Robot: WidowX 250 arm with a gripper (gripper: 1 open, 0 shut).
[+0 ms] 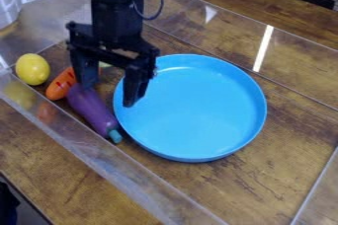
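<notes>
My black gripper (109,81) stands open above the purple eggplant (95,115), its two fingers either side of the space over the eggplant's upper end, one at the left near the orange carrot (59,85), one over the blue plate's left rim. Whether it touches anything I cannot tell. A yellow lemon (34,68) lies at the far left. The blue plate (199,111) is empty.
A clear plastic wall runs along the left and near side of the wooden table (264,180). The table is clear right of the plate and behind it.
</notes>
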